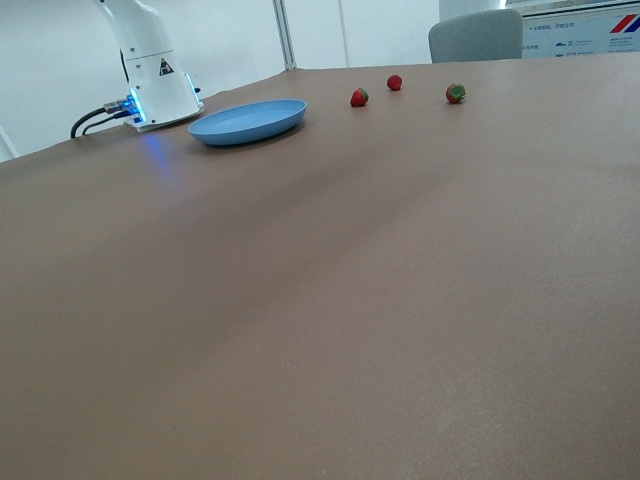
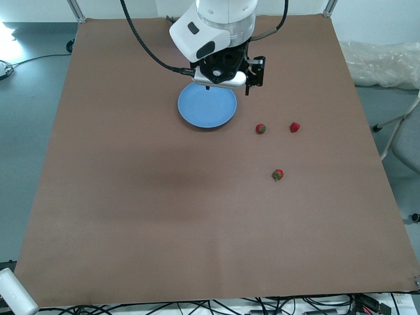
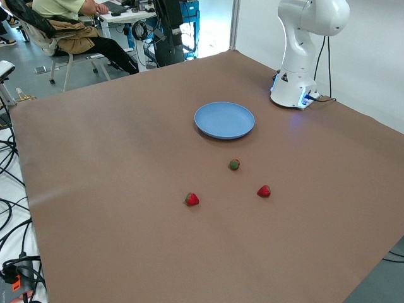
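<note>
A round blue plate (image 2: pixel 207 106) (image 1: pixel 247 122) (image 3: pixel 224 120) lies on the brown table (image 2: pixel 210 216). Three red strawberries lie to its right in the left view: one nearest the plate (image 2: pixel 260 128), one farther right (image 2: pixel 295 126), one nearer the front (image 2: pixel 277 174). My gripper (image 2: pixel 228 88) hangs over the back of the plate in the left view, its black fingers small and partly hidden by the housing; whether it is open or shut is unclear.
Most of the table is bare. A grey chair (image 2: pixel 407 138) stands beside it, cables run along one edge, and a seated person (image 3: pixel 95 38) is beyond the table in the right view.
</note>
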